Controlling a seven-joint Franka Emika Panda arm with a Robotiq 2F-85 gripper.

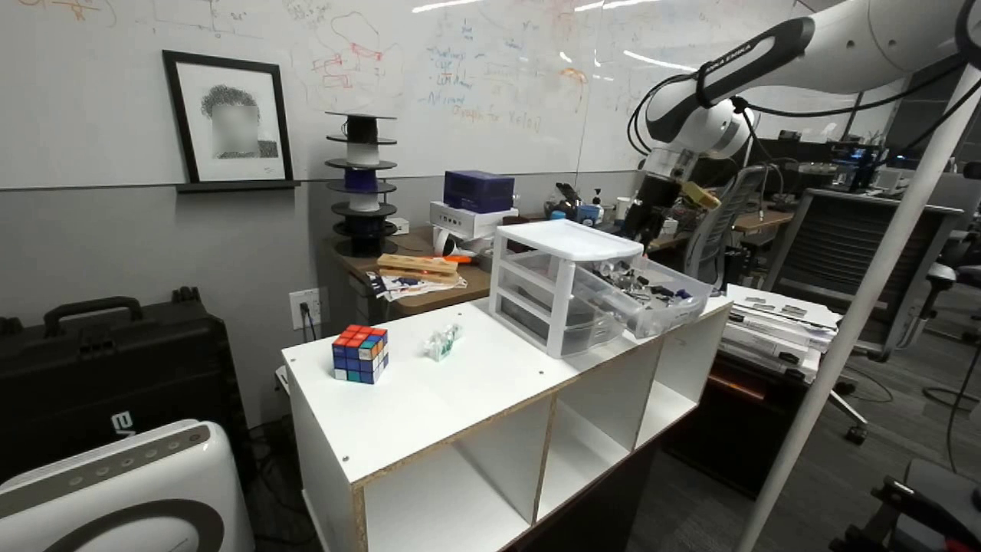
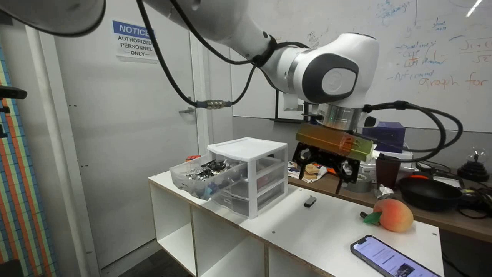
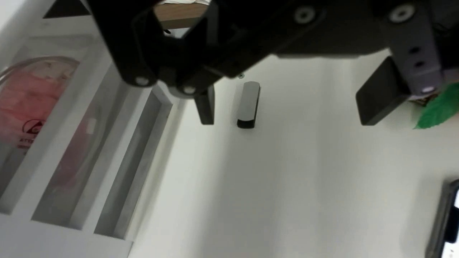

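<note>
In exterior view 2 my gripper [image 2: 321, 181] is open above the white shelf top, with nothing between its fingers. A small grey-and-black stick [image 2: 309, 201] lies below it on that surface. Seen from the wrist, the same stick [image 3: 248, 103] lies under the gap of my gripper, nearer the left finger [image 3: 205, 106]. Close by stands a white drawer unit [image 2: 251, 150], its top clear drawer [image 2: 221, 187] pulled out and full of small dark parts. In exterior view 1 my gripper [image 1: 641, 230] appears behind this unit.
A peach [image 2: 395, 215] with a green leaf and a phone [image 2: 392, 256] rest on the shelf top. At the other end are a Rubik's cube [image 1: 359, 353] and a small clear-and-green item [image 1: 443, 342]. A black pan [image 2: 429, 191] sits on the desk behind.
</note>
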